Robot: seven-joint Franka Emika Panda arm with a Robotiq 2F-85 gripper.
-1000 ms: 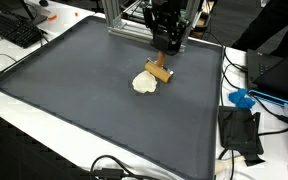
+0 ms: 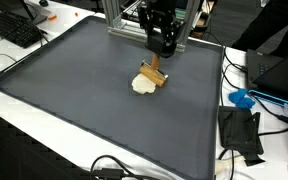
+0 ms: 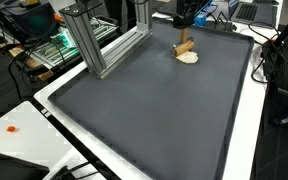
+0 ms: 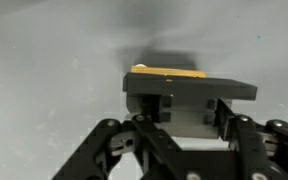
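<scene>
A light-brown wooden piece [image 2: 152, 77], rounded and bar-like with an upright part on top, is at the table's far side. Directly above it, the black gripper [image 2: 157, 53] points down, its lower end meeting the upright part. Beside the wooden piece lies a flat cream-coloured disc [image 2: 143, 85]; in exterior view 2 the disc [image 3: 187, 58] is just in front of the wooden piece [image 3: 184, 47]. The wrist view shows only an orange-brown strip of the wooden piece [image 4: 169, 72] past a dark finger [image 4: 189, 88]. Whether the fingers clasp the upright part is hidden.
The dark grey table [image 2: 94, 85] is clear to the left and front. A metal frame [image 2: 194, 25] stands behind the arm. Black cables and a blue object [image 2: 241, 98] lie at the right, off the table; a keyboard [image 2: 14, 28] is at far left.
The wooden piece has shifted a little left and turned slightly, nearer to the cream disc, and the gripper has moved left with it. The disc looks unmoved.
</scene>
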